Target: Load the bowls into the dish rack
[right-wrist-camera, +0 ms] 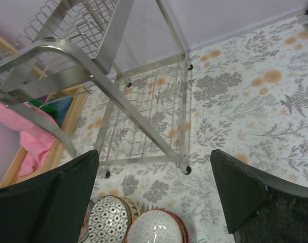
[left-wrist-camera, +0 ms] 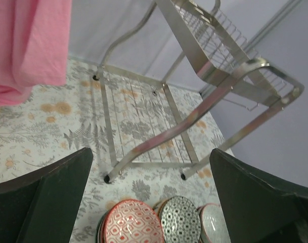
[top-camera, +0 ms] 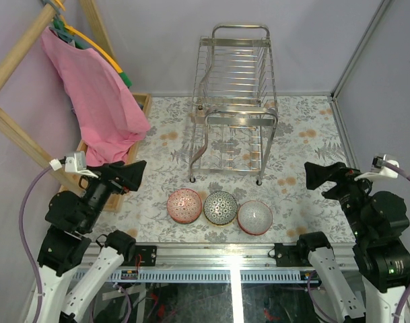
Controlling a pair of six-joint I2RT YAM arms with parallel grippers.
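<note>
Three bowls lie in a row on the patterned mat in front of the steel two-tier dish rack (top-camera: pixel 235 118): a red-patterned bowl (top-camera: pixel 184 205), a dark dotted bowl (top-camera: pixel 220 207) and a pale grey bowl with red rim (top-camera: pixel 254 217). The rack holds no bowls. My left gripper (top-camera: pixel 134 176) is raised at the left, open and empty, with the bowls below it in the left wrist view. My right gripper (top-camera: pixel 316 176) is raised at the right, also open and empty, facing the rack's lower tier and the bowls.
A pink cloth (top-camera: pixel 93 101) hangs on a wooden stand over a wooden tray (top-camera: pixel 70 188) at the left. Walls close in the back and sides. The mat is clear right of the rack.
</note>
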